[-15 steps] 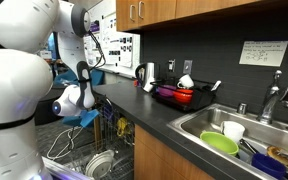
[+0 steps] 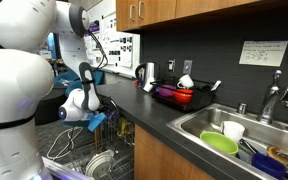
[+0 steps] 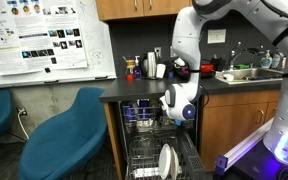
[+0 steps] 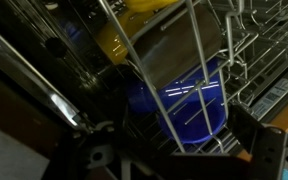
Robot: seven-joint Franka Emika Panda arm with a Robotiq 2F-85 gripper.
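Note:
My gripper is open inside the dishwasher, its two dark fingers at the lower left and right of the wrist view. Between and beyond them lies a blue dish (image 4: 196,112), partly hidden behind the rack wires. Whether the fingers touch it cannot be told. A brownish translucent container (image 4: 172,48) sits just above the blue dish in that view, with a yellow item (image 4: 136,22) at the top edge. From outside, the arm's white wrist (image 3: 181,103) reaches down at the dishwasher's counter-side end; the fingertips are hard to make out there.
Wire rack (image 4: 156,88) bars cross right in front of the gripper. White plates (image 2: 101,163) stand in the lower rack. The counter (image 2: 144,112) edge runs close beside the arm. A sink (image 2: 199,122) holds a green bowl (image 2: 218,143).
In exterior view 1 the arm's wrist has shifted slightly to the right, towards the counter side. The plates, counter and sink items look unchanged.

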